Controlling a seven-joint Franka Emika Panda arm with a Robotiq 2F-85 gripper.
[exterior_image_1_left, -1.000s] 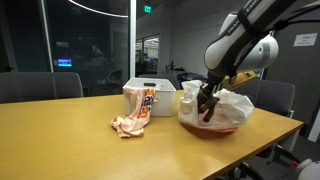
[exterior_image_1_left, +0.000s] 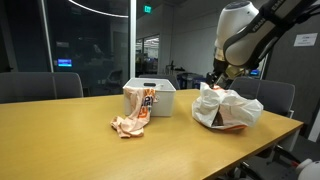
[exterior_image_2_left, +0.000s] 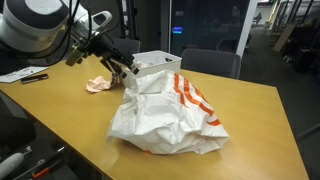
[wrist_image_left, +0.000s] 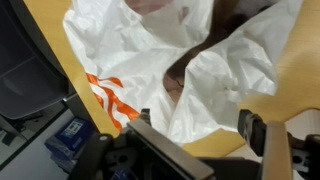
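Observation:
A crumpled white plastic bag with orange print (exterior_image_2_left: 165, 115) lies on the table. In the wrist view the bag (wrist_image_left: 215, 85) spreads beneath the fingers, with darker gaps between its folds. My gripper has its fingers well apart; white plastic shows beyond them, and I see nothing pinched. In exterior view 1 the gripper (exterior_image_1_left: 218, 76) hangs just over the top of the bag (exterior_image_1_left: 225, 108). Whether the fingertips touch the plastic I cannot tell.
A white box (exterior_image_1_left: 155, 99) stands farther back, with an orange and white cloth or bag (exterior_image_1_left: 142, 102) over its front side. A pinkish cloth (exterior_image_1_left: 130, 126) lies beside it. Bare table (exterior_image_1_left: 55, 125) stretches away to the left in exterior view 1.
The gripper has risen and moved right in exterior view 1, from down against the bag to above it. The bag has shifted right and changed shape, its orange part less exposed.

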